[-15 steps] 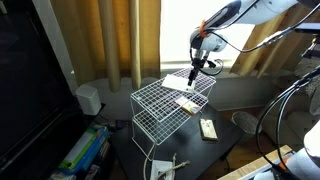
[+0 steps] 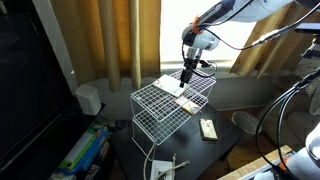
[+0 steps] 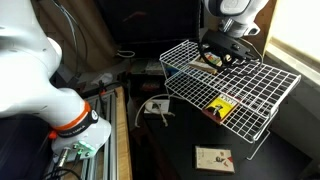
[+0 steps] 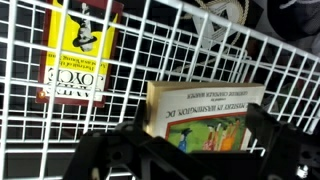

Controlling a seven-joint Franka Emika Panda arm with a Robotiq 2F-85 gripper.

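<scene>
My gripper is open above a white wire rack (image 3: 180, 84). In the wrist view, a pale book (image 4: 207, 120) with a colourful cover picture lies between the fingers, partly hidden by them at its lower edge. In exterior view 1 the same pale book (image 2: 168, 84) rests on the rack's top near the window. Beside it, a yellow and red book (image 4: 82, 50) labelled Joyce lies on the wires, also seen in exterior view 2 as a yellow book (image 3: 221, 106). Contact between fingers and book cannot be made out.
Another pale book (image 3: 214, 160) lies on the dark table (image 3: 170, 150) in front of the rack. A cable and a small white item (image 3: 158, 106) are at the rack's near left. Curtains (image 2: 140, 35) hang close behind the rack.
In exterior view 1 the arm and gripper have moved left and slightly down, closer to the pale book. The pale book by the gripper has shifted left; the other books and rack look unmoved.
</scene>
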